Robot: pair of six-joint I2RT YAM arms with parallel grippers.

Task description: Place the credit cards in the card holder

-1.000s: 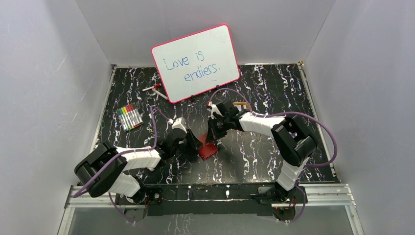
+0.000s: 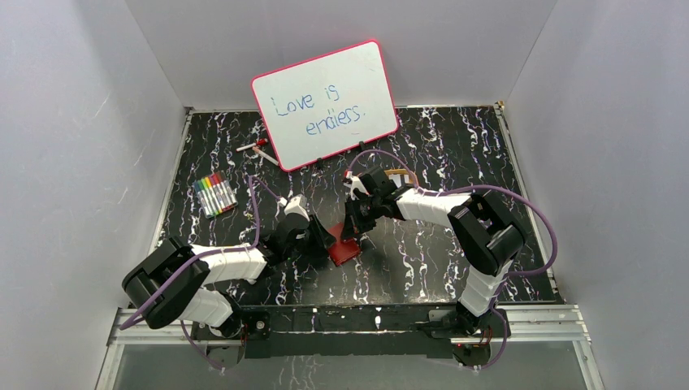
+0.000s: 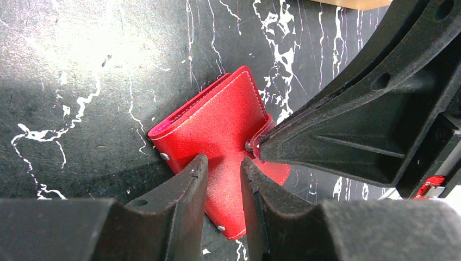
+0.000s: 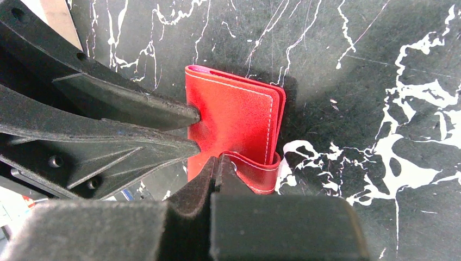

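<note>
The red card holder point(image 2: 344, 251) lies folded on the dark marbled table, between my two arms. In the left wrist view, my left gripper is part open above the holder's face, with no card between its fingers. My right gripper is shut, its tips against the end of the holder's strap point(image 4: 255, 173) by the metal snap. Whether the strap is pinched between them cannot be seen. A pink inner edge point(image 3: 187, 111) shows along the holder's fold. No credit card can be made out in these views.
A wooden-edged box point(image 2: 400, 173) with white contents is partly behind my right arm. Colored markers point(image 2: 215, 194) lie at the left, and a whiteboard point(image 2: 325, 106) leans at the back. The table right of the holder is clear.
Hardly anything differs. The right gripper and the holder have shifted only very slightly; the left arm looks almost still.
</note>
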